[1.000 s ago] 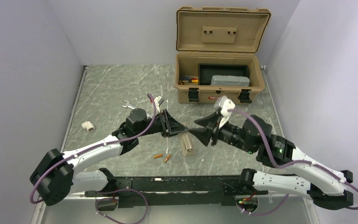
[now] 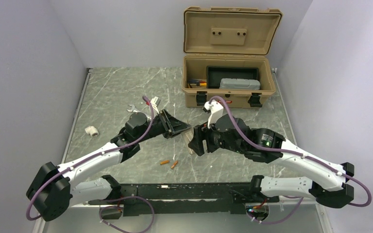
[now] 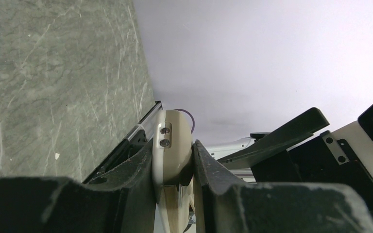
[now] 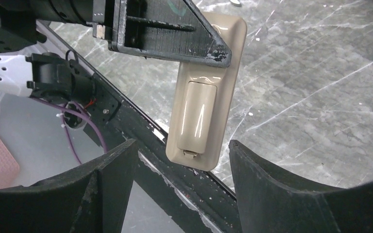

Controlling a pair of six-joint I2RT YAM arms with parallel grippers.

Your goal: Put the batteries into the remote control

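Note:
My left gripper is shut on the beige remote control [image 4: 196, 116], which it holds near one end above the table, back side with battery cover facing my right wrist camera. My right gripper stands part open just off the remote's free end, with nothing visible held between its fingers. In the top view two orange batteries [image 2: 164, 162] lie on the marble table below the arms, toward the front edge.
An open tan toolbox [image 2: 194, 99] holding trays and tools stands at the back right. A wrench [image 2: 132, 108] and a white fitting [image 2: 91, 131] lie on the left. The front right of the table [image 2: 245, 172] is clear.
My left gripper has shifted slightly left and back with the remote since a second ago. My right gripper has moved left, turning, to face the remote.

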